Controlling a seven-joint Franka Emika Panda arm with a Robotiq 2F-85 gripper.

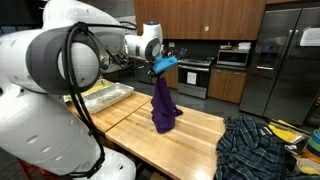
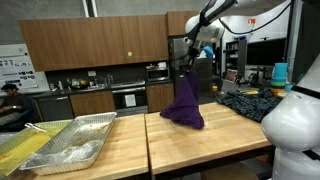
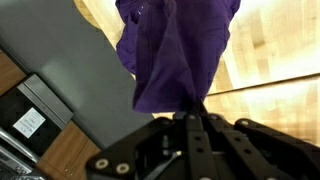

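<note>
A purple cloth [image 1: 164, 108] hangs in a narrow upright fold from my gripper [image 1: 159, 77], which is shut on its upper end. In the second exterior view, the cloth [image 2: 184, 103] spreads wider at the bottom, where its lower part appears to rest on the wooden table [image 2: 222, 137]. Seen from the wrist, the cloth [image 3: 178, 55] runs up to the fingertips of the gripper and hides part of the table beneath. The exact pinch between the fingers is small and dark.
A dark blue, bunched-up cloth [image 1: 250, 147] lies at the table's right side. Foil-like trays [image 2: 75, 142] stand at the left, beside a yellow-green container [image 2: 28, 147]. Bare tabletop [image 1: 195, 135] shows between the purple cloth and the dark one.
</note>
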